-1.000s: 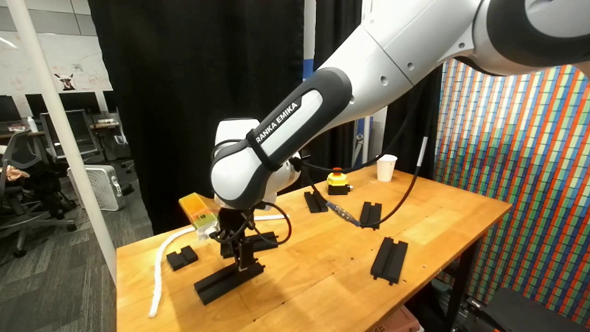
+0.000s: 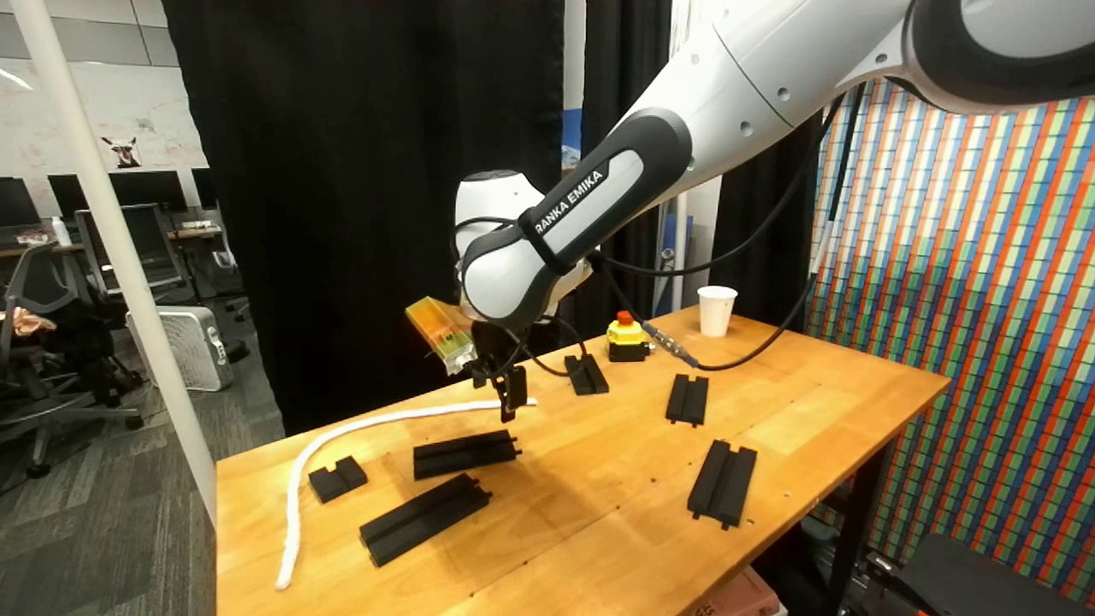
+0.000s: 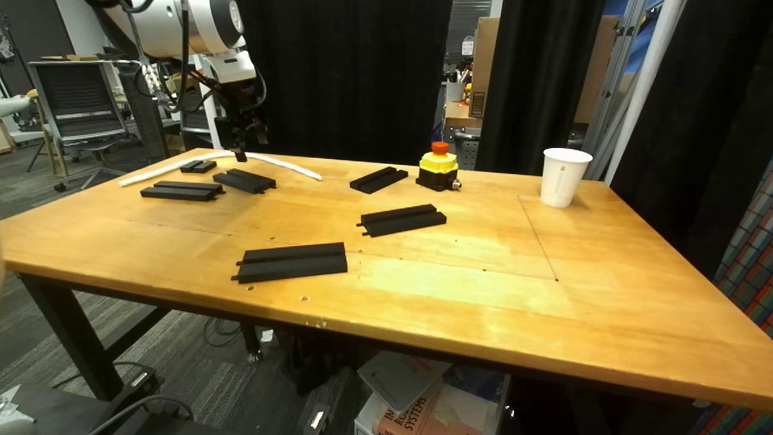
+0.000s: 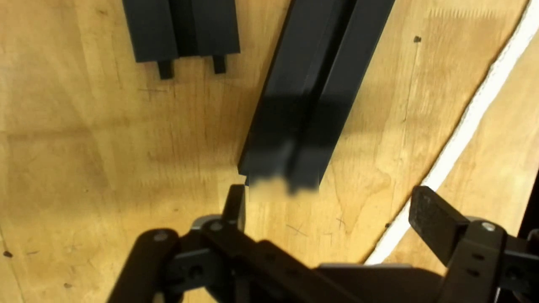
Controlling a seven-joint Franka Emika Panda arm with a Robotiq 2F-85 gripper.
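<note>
My gripper stands open in the wrist view, nothing between its wide-parted fingers [image 4: 235, 207]. Ahead of it lies a black grooved track piece [image 4: 283, 96], its near end just beyond the left finger and partly blurred. A second track piece [image 4: 151, 30], with two pegs on its end, lies to the left. In exterior view 1 the gripper [image 2: 510, 395] hangs above the table by the middle piece [image 2: 462, 455]. The front piece [image 2: 423, 518] and a short block [image 2: 338, 478] rest apart from it. From exterior view 2, the gripper [image 3: 243, 141] appears at the far left.
A white cord [image 2: 298, 493] curves along the table's left and back edges, passing behind the right finger in the wrist view. Other track pieces [image 2: 723, 482] lie to the right. A yellow-red button box [image 2: 627, 337] and a white cup [image 2: 715, 311] stand farther back. The right-hand end of the tabletop is largely clear.
My arm has risen and moved back and to the right, away from the front track piece where the gripper was down. The track pieces lie where they were.
</note>
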